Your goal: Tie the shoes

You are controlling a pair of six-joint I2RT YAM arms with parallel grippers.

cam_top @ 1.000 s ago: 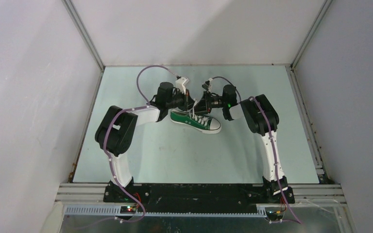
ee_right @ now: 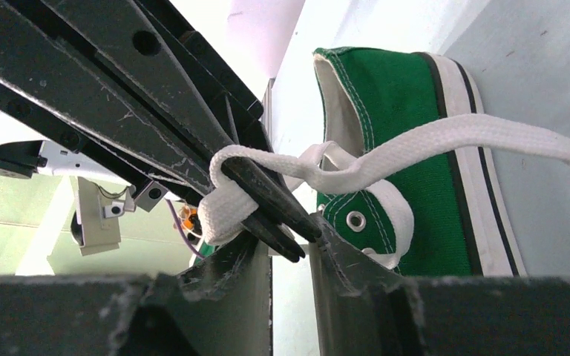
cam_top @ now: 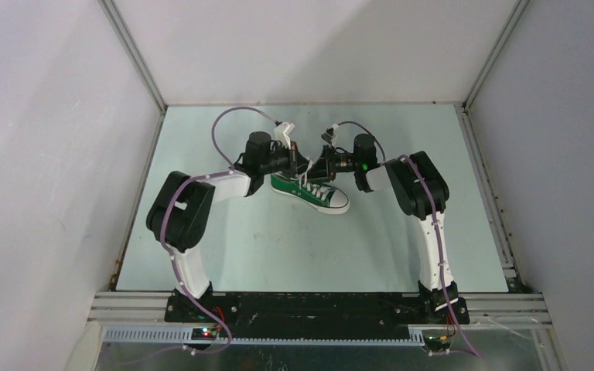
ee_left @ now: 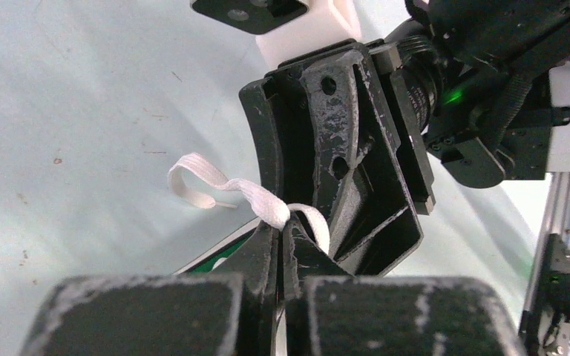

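A green canvas shoe (cam_top: 309,199) with white sole and laces lies mid-table beneath both grippers. My left gripper is shut at the lace (ee_left: 256,196), whose loop hangs from its fingertips beside my right gripper's black body. In the right wrist view the lace (ee_right: 430,144) wraps over the left gripper's black fingers (ee_right: 260,189), with the shoe's collar (ee_right: 408,81) behind. My right gripper has its fingertips close to those fingers; whether lace is between them is unclear. In the top view the two grippers almost meet.
The pale table (cam_top: 309,255) is bare around the shoe, enclosed by white walls at the back and sides. Purple cables run along both arms.
The left arm and gripper have shifted slightly to the left. The right arm has moved very little, and the shoe only slightly.
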